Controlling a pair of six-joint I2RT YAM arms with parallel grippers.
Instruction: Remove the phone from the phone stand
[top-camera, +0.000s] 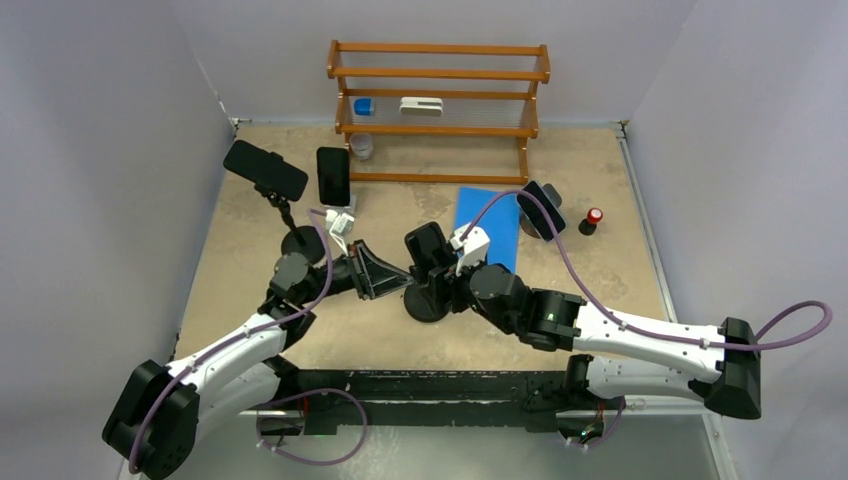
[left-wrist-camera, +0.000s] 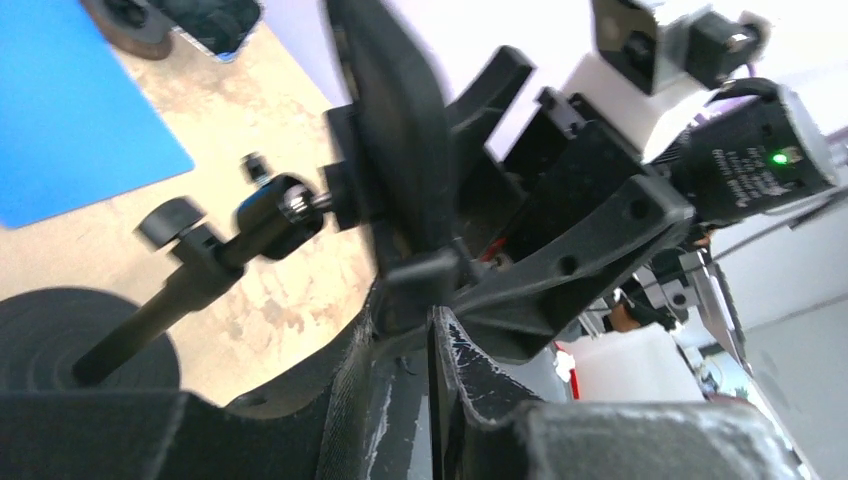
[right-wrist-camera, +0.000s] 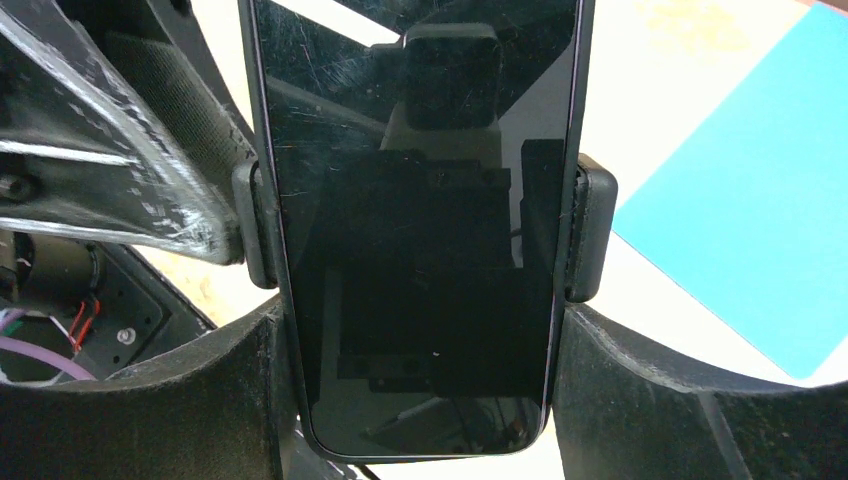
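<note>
A black phone (right-wrist-camera: 420, 300) sits upright in the clamp (right-wrist-camera: 590, 225) of the central stand, whose round base (top-camera: 426, 308) rests on the table. My right gripper is around the phone's lower end, a finger at either side; whether it grips firmly is hard to tell. My left gripper (top-camera: 392, 280) is just left of the phone. In the left wrist view its fingertips are below the phone (left-wrist-camera: 390, 140), close together with a narrow gap, and nothing shows held between them.
Other phones on stands (top-camera: 265, 170) are at the back left and right (top-camera: 540, 210). A blue mat (top-camera: 485, 205), a red-topped object (top-camera: 590, 222) and a wooden rack (top-camera: 435, 130) are behind. Table front-left is clear.
</note>
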